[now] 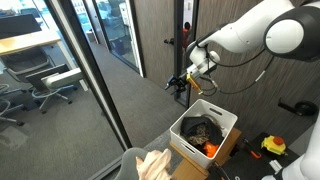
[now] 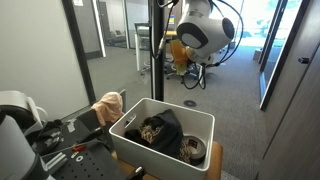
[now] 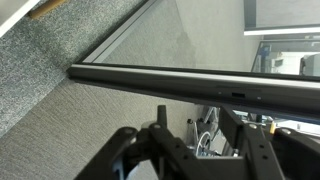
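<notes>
My gripper [image 1: 172,84] hangs in the air beyond the white bin [image 1: 183,138], higher than its rim and clear of it. In the wrist view the two dark fingers [image 3: 158,134] stand apart, and nothing shows between them. The bin is also in exterior view 2, holding a black cloth [image 2: 177,130] and a brown, rope-like bundle [image 2: 152,128]. A round object [image 2: 192,149] lies at the bin's near right side. Exterior view 2 shows the white arm [image 2: 203,35] behind the bin; its fingertips are too small there to judge.
A dark post [image 3: 190,82] crosses the wrist view above the fingers. A tan cloth [image 1: 154,165] lies left of the bin. Tools, including a red-handled one [image 1: 273,145], lie on the dark surface to the right. Open carpet [image 1: 110,105] stretches beyond.
</notes>
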